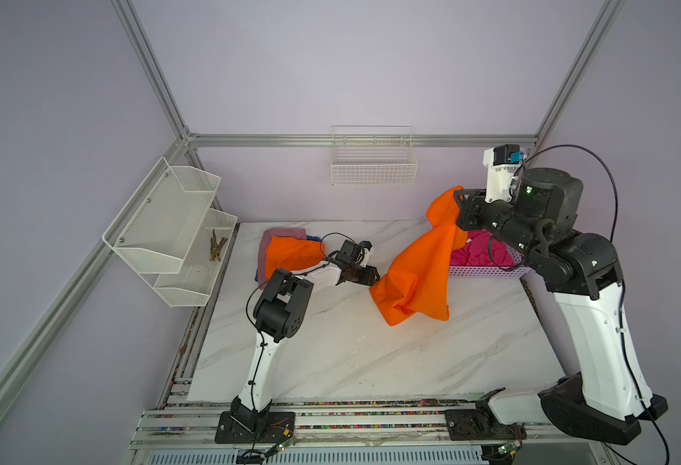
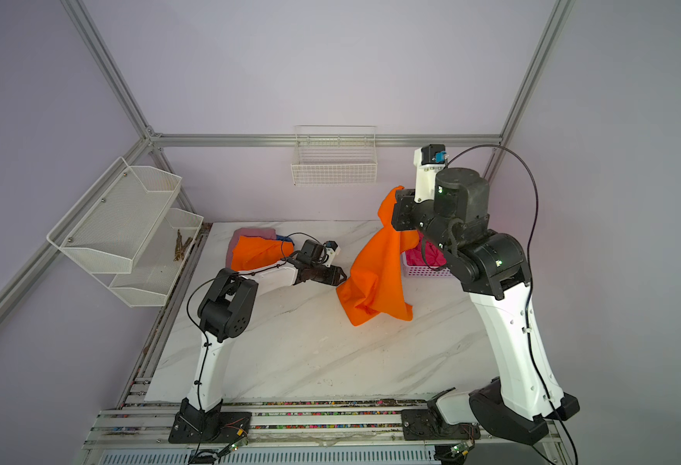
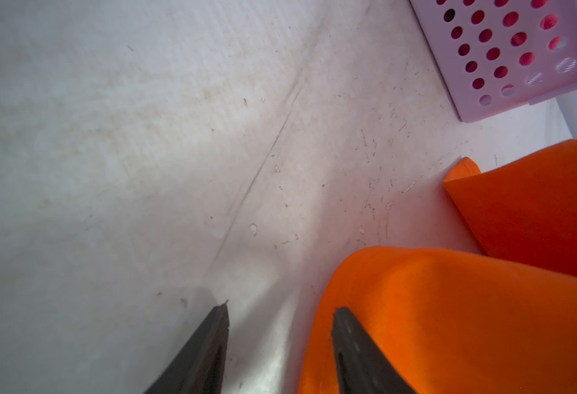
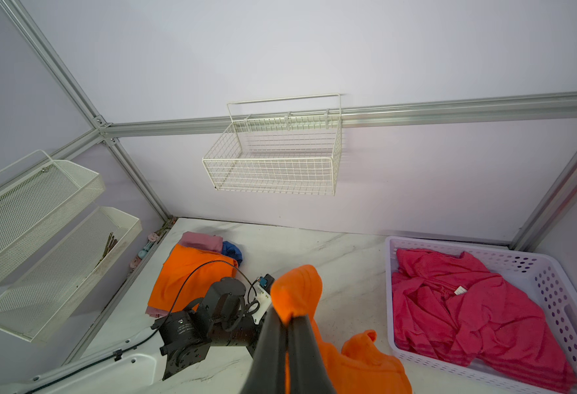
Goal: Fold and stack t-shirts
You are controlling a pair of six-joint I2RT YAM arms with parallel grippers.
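Note:
An orange shirt hangs from my raised right gripper, shut on its top end, while its lower part spreads on the table. My left gripper hovers low at that part's left edge, open, with nothing held. At the back left, a folded orange shirt lies on a mauve one, with blue cloth beside them. Pink shirts lie in the lilac basket at the back right.
Wire shelves with small metal items stand along the left wall. A wire basket hangs on the back wall. The front of the table is clear.

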